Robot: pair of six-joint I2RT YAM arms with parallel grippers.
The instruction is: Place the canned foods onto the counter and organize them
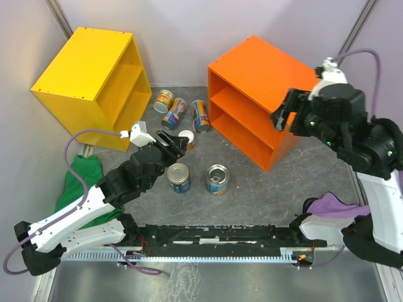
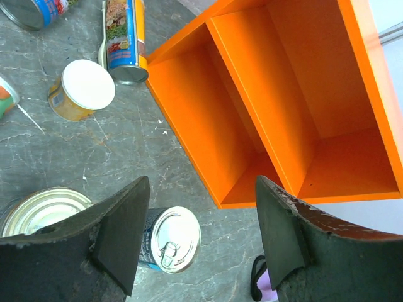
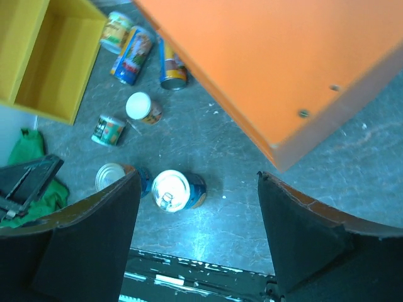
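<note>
Several cans lie or stand on the grey counter: a large blue-labelled can [image 1: 179, 178], a pull-tab can [image 1: 217, 179], a white-lidded small can [image 2: 82, 90], and lying cans [image 1: 200, 116] at the back by the shelves. My left gripper [image 1: 175, 143] hangs open above the small cans, nothing between its fingers. My right gripper [image 1: 283, 110] is raised at the front right corner of the orange shelf, open and empty; the counter shows between its fingers in the right wrist view.
The yellow shelf [image 1: 69, 63] stands back left, the orange shelf [image 1: 264, 75] back right, both facing the middle. A green cloth [image 1: 85, 173] lies left, a purple cloth [image 1: 334, 209] right. Bare counter lies at the front right.
</note>
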